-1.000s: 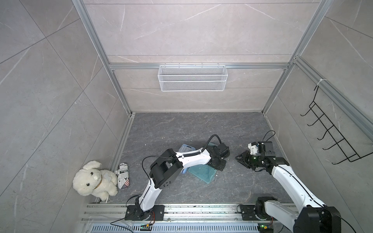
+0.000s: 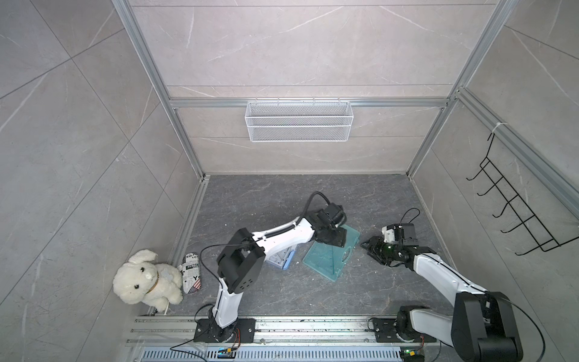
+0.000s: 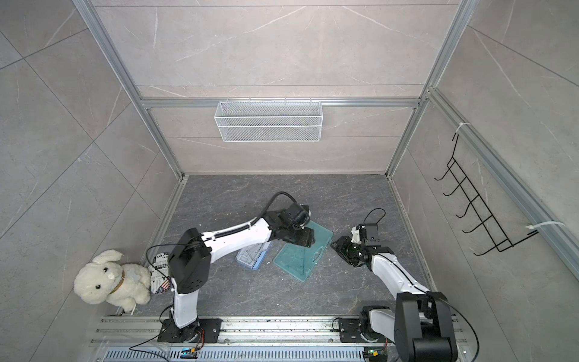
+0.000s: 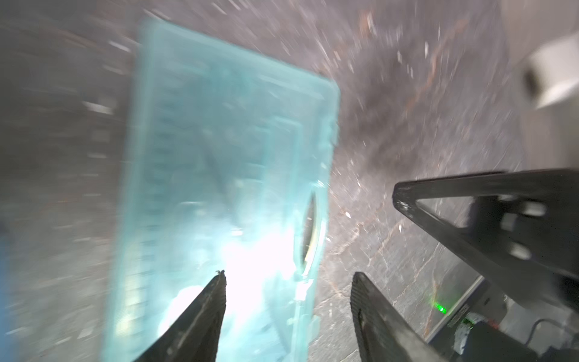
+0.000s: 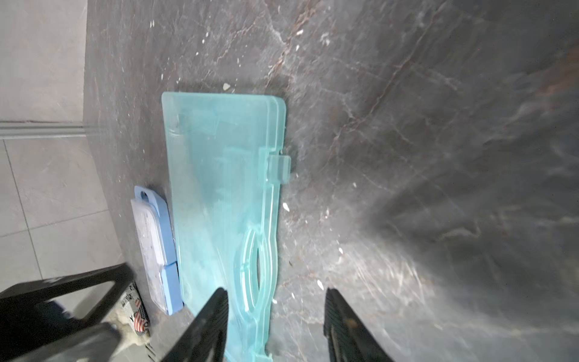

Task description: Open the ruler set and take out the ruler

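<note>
A flat, translucent teal case (image 2: 327, 265) lies closed on the grey floor, its cut-out handle and a latch tab facing right. No separate ruler can be made out through its lid. Just over the case's upper part is my left gripper; its fingers are apart with nothing held between them, and it hides part of the case from above. To the right of the case, my right gripper stands open and empty, its fingers pointing toward the handle edge (image 5: 272, 259).
A blue-and-white box (image 5: 154, 247) lies left of the teal case, partly under the left arm from above. Farther left are a white plush dog (image 2: 144, 280) and a printed pouch (image 2: 191, 272). Bare floor stretches behind the case.
The teal case has shifted right over the last second. My left gripper has moved left and up the case, uncovering more of it. My right gripper has edged slightly left.
</note>
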